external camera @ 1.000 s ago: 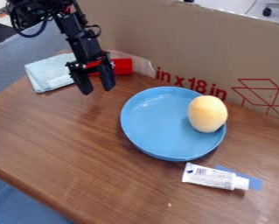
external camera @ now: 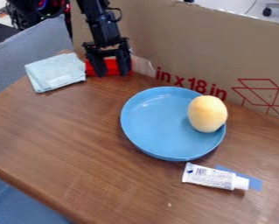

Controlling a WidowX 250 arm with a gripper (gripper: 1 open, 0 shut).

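Note:
My black gripper (external camera: pixel 108 65) is at the back left of the wooden table, over a red object (external camera: pixel 129 66) that lies against the cardboard wall, partly hidden by the fingers. Whether the fingers hold it I cannot tell. A light blue folded cloth (external camera: pixel 54 73) lies to the left of the gripper. A blue plate (external camera: pixel 158 123) sits at the centre right, with a pale yellow round object (external camera: pixel 207 114) on its right side. A white tube (external camera: pixel 209 176) lies in front of the plate.
The cardboard wall (external camera: pixel 191 39) runs along the back. The wooden table (external camera: pixel 77 144) is clear at the front left, with its edge along the left side. A small piece of blue tape (external camera: pixel 253 182) is beside the tube.
My gripper has moved back, away from the front of the table, and now sits at the red object. The cloth, plate and tube look unmoved.

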